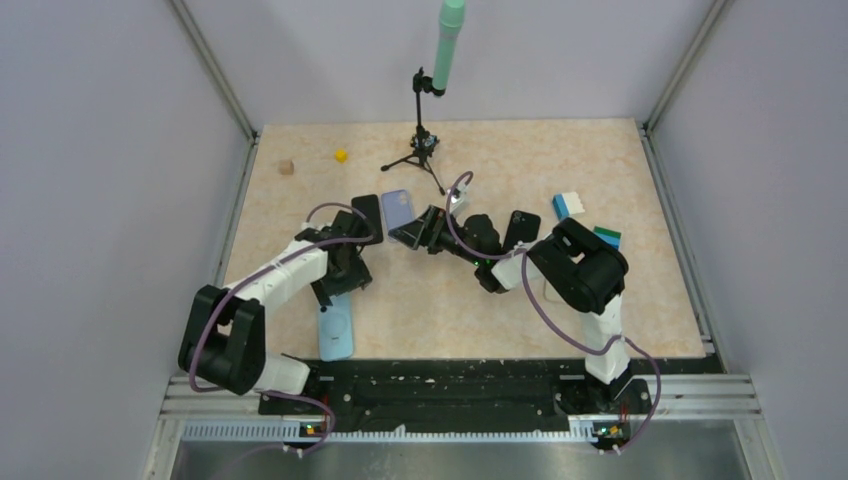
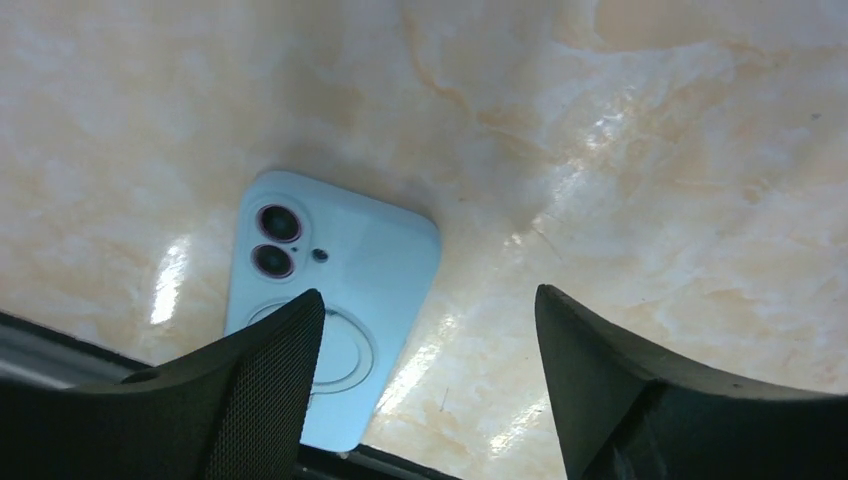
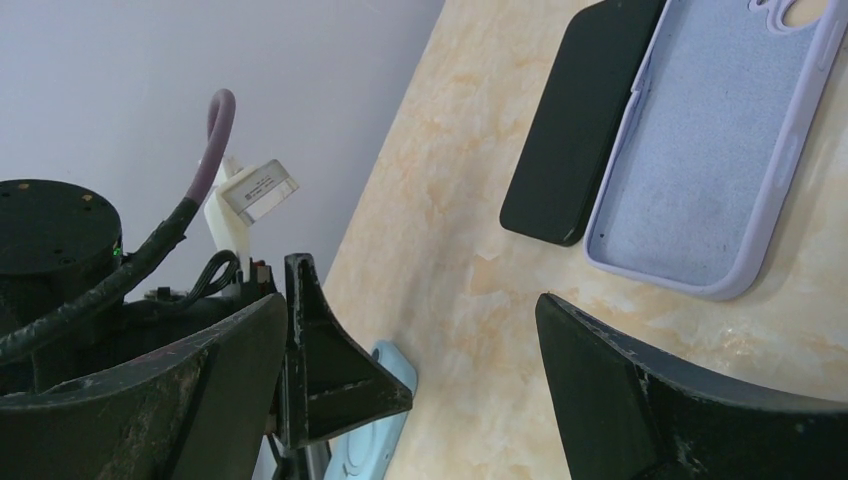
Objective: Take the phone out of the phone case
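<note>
A light-blue cased phone lies back up near the table's front left edge. Its camera end and ring show in the left wrist view. Above its far end, my left gripper stands open, holding nothing; one dark finger overlaps the phone in that view, the other is over bare table. A black phone lies beside an empty lilac case, interior up. My right gripper is open and empty near the lilac case's front end.
Another black phone lies beyond my right forearm. A tripod stands at the back, with blue-and-white boxes to the right. The front middle of the table is clear.
</note>
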